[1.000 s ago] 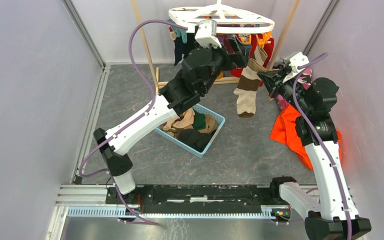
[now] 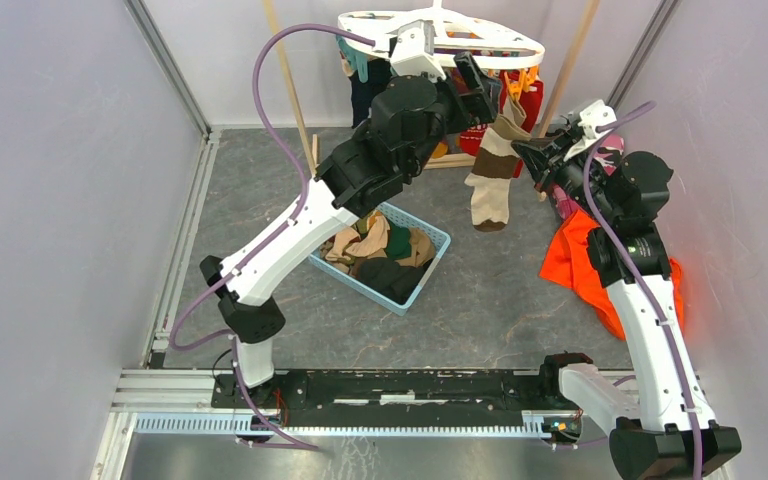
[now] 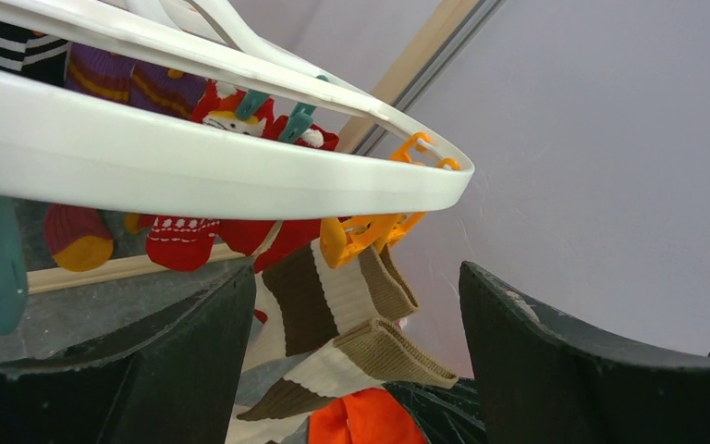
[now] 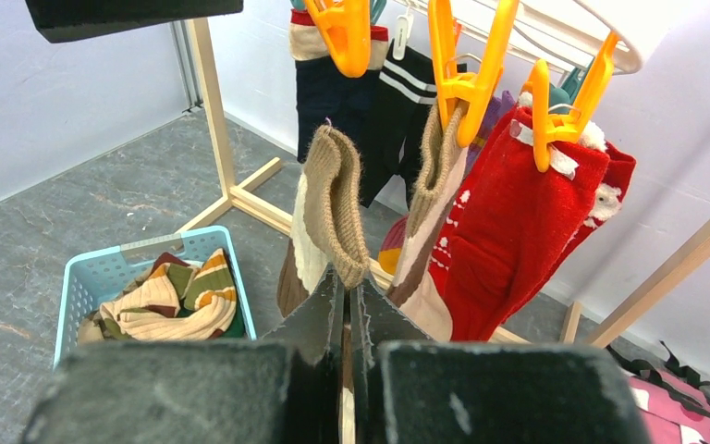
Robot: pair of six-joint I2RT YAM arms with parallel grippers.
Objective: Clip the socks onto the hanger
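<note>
A brown-and-cream striped sock (image 2: 490, 190) hangs by its cuff from my right gripper, whose fingers are shut on the knitted edge. Its matching sock (image 4: 436, 176) hangs beside it from an orange clip (image 4: 463, 79) on the white hanger (image 2: 515, 45). In the left wrist view, my left gripper stands open. Both striped cuffs and the orange clips appear between its spread fingers, with nothing gripped. One dark left finger (image 4: 129, 17) enters the right wrist view at top left, apart from the held sock.
Red socks (image 4: 527, 222) and dark socks hang from neighbouring clips. A blue basket (image 2: 430, 285) of socks sits on the floor below my left arm. Wooden stand legs (image 4: 211, 111) flank the hanger. An orange cloth (image 2: 580, 265) lies beneath my right arm.
My left arm has come slightly to the right, close to the hanger. The hanger has shifted slightly. My right gripper and its sock have barely moved.
</note>
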